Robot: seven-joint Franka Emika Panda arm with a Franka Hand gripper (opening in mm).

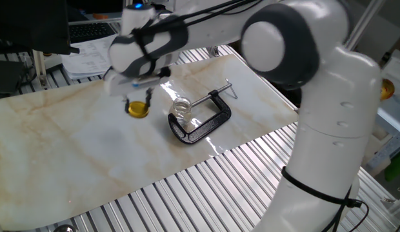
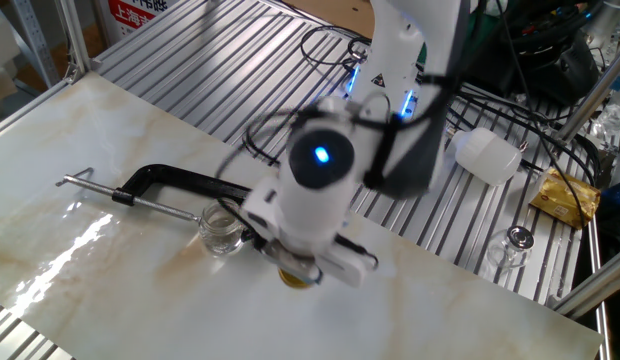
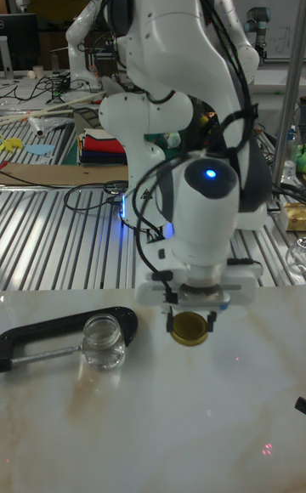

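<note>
A round gold lid [image 1: 139, 110] sits between the two dark fingers of my gripper [image 1: 138, 104], which is shut on it. In exterior view 3 the lid [image 3: 189, 329] shows with a finger at either side, apparently above the marble-look board. My hand covers most of the lid [image 2: 294, 278] in exterior view 2. Beside it, an open clear glass jar [image 3: 104, 348] stands upright by the black C-clamp [image 1: 201, 133]. The clamp's screw [image 2: 150, 205] reaches to the jar; whether it presses on the glass cannot be made out.
The marble-look board [image 1: 64, 161] is bare on its left side. On the slatted metal table [image 2: 430, 235] behind the board are a white container [image 2: 487, 157], a small glass jar [image 2: 510, 246] and a gold box [image 2: 565, 195].
</note>
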